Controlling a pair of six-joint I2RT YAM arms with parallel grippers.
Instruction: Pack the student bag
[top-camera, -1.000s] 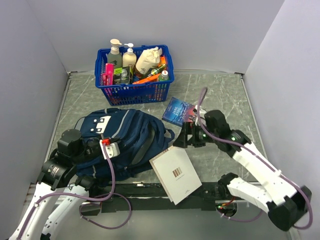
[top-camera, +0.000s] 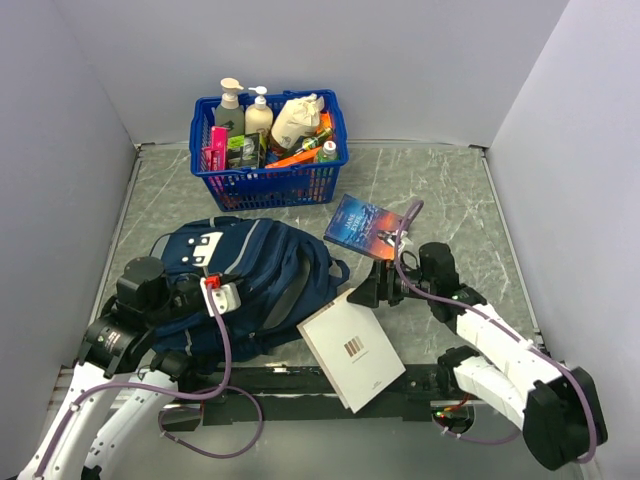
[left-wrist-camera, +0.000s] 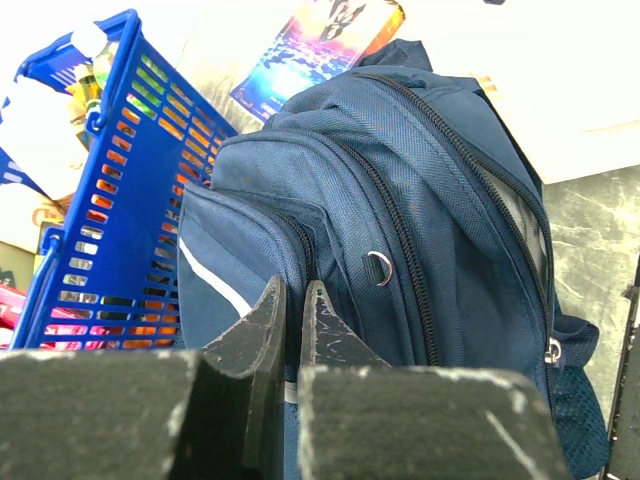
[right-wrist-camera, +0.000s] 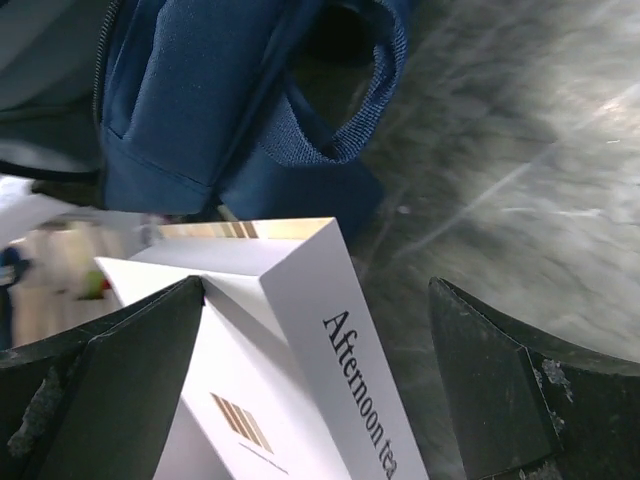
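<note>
A navy backpack (top-camera: 260, 290) (left-wrist-camera: 360, 230) lies at left; my left gripper is shut on its fabric near a front zipper. At the front centre lies a white book titled "Afternoon tea (top-camera: 350, 355) (right-wrist-camera: 335, 370)", partly beside the backpack. My right gripper (top-camera: 370, 285) is open at the box's upper end, which sits between its fingers in the right wrist view. A blue book (top-camera: 360, 225) (left-wrist-camera: 305, 60) lies flat behind the right gripper.
A blue basket (top-camera: 270, 185) packed with bottles, pouches and boxes stands against the back wall. Walls border the grey surface; some free surface lies at the back right and right.
The right arm has shifted, its gripper now lower at the white book's upper end, and the book appears slightly moved. The left arm and backpack look unchanged.
</note>
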